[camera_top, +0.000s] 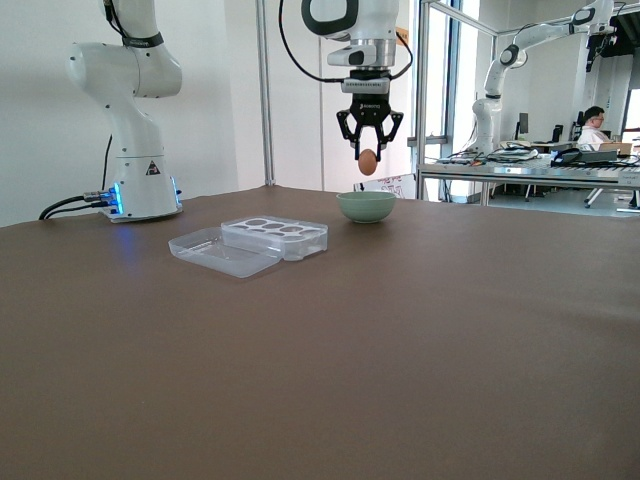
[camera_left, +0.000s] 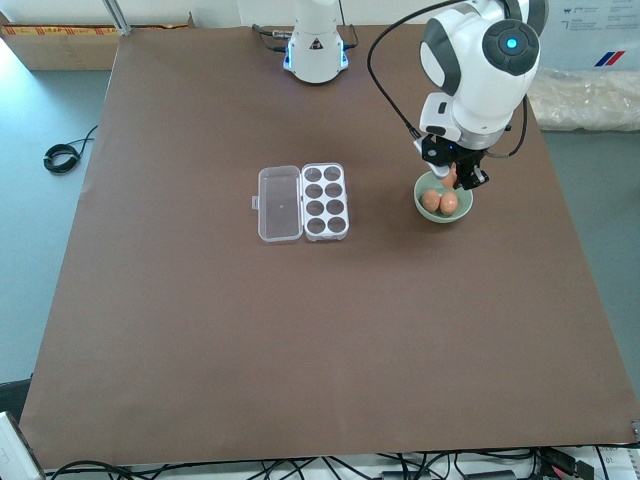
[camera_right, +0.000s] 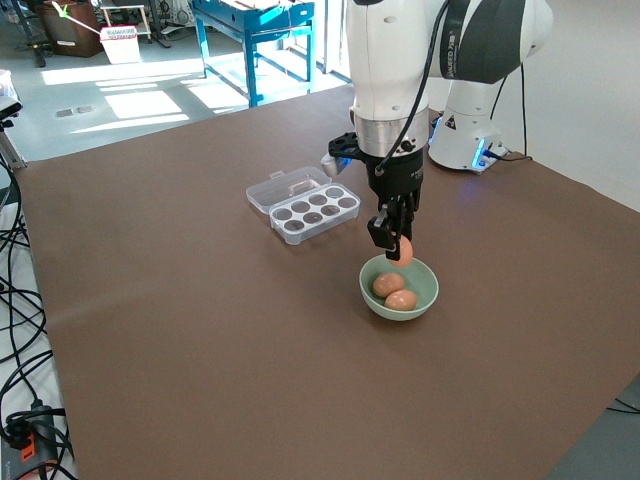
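Observation:
My gripper (camera_top: 368, 150) is shut on an egg (camera_top: 367, 162), hanging just above a pale green bowl (camera_top: 366, 206). In the right view the held egg (camera_right: 403, 250) is over the bowl (camera_right: 368, 305), which holds two brown eggs (camera_right: 388, 284) (camera_right: 401, 299). In the left view my gripper (camera_left: 458, 172) partly hides the held egg and the bowl's back. Left of the bowl lies an open clear egg carton (camera_left: 325, 201), its lid (camera_left: 279, 204) flat to the left and its compartments empty.
My white arm base (camera_left: 316, 50) stands at the table's back edge with cables. The front and left of the brown table (camera_left: 310, 350) are clear.

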